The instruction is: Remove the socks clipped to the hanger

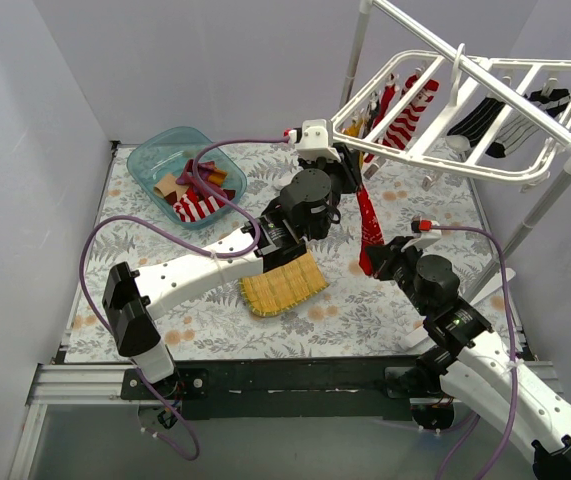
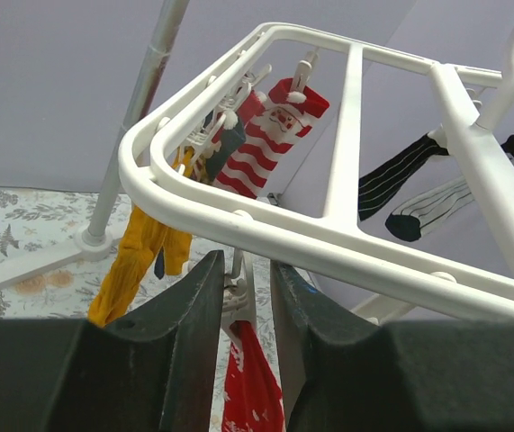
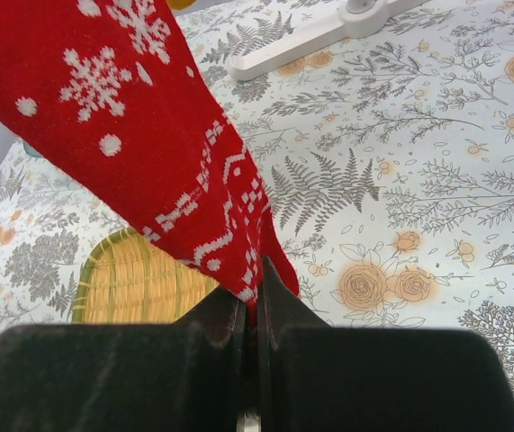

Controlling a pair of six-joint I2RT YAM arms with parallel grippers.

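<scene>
A red sock with white snowflakes stretches up from my right gripper, which is shut on its lower end. In the top view this sock hangs from the front left corner of the white hanger. My left gripper is at that corner, its fingers parted. Through the gap show a white clip and the red sock below it; whether the fingers touch the clip, I cannot tell. Also clipped up are a yellow sock, a striped Santa sock and black striped socks.
A teal basket holding several socks stands at the back left. The yellow woven mat lies mid-table. The hanger's frame crosses just beyond my left fingers, and its white stand foot rests behind. Much of the patterned table is bare.
</scene>
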